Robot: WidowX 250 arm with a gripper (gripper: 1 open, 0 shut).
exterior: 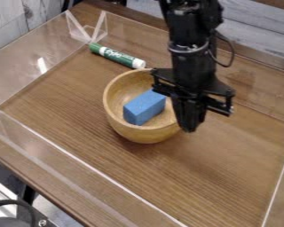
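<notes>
My black gripper (pixel 194 108) hangs over the right rim of a yellow bowl (pixel 121 89), its tips low beside that rim and nothing seen between them. A blue block (pixel 141 108) lies in the bowl; part of the bowl is hidden behind my arm.
A green and white tube (pixel 116 56) lies at the back left, behind the bowl. The wooden table (pixel 132 177) is clear at the front and right. A raised edge runs along the back and left.
</notes>
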